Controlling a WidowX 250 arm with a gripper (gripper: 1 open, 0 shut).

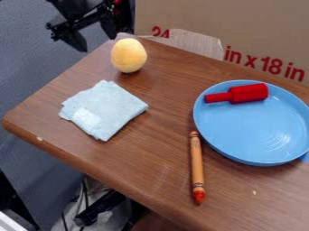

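The black gripper hangs at the top left, above and left of a yellow egg-shaped object near the table's back corner; its fingers stand apart with nothing seen between them. A folded pale cloth lies on the left of the wooden table. A blue plate on the right holds a red cylindrical object with a thin handle. An orange crayon lies left of the plate.
A cardboard box stands along the back, with clear plastic beside it. The table's middle is clear, and its left edge drops to the floor.
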